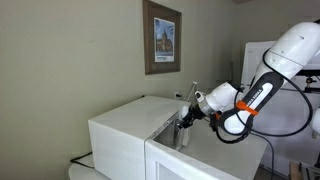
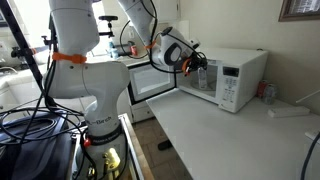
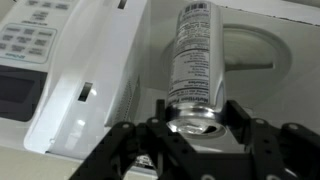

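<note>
A silver printed can (image 3: 197,65) is pinched between the dark fingers at the bottom of the wrist view, its round end toward the camera. My gripper is shut on it. The white microwave (image 1: 130,128) has its door (image 1: 185,165) swung open. In the second exterior view, my gripper (image 2: 198,64) is at the opening of the microwave (image 2: 239,82). Beyond the can in the wrist view lies a round glass turntable (image 3: 258,58). Whether the can touches the turntable, I cannot tell.
The control panel (image 3: 28,50) borders the opening at the left of the wrist view. A wide bare tabletop (image 2: 185,125) lies in front of the microwave. A small jar (image 2: 270,93) stands beyond the microwave's side.
</note>
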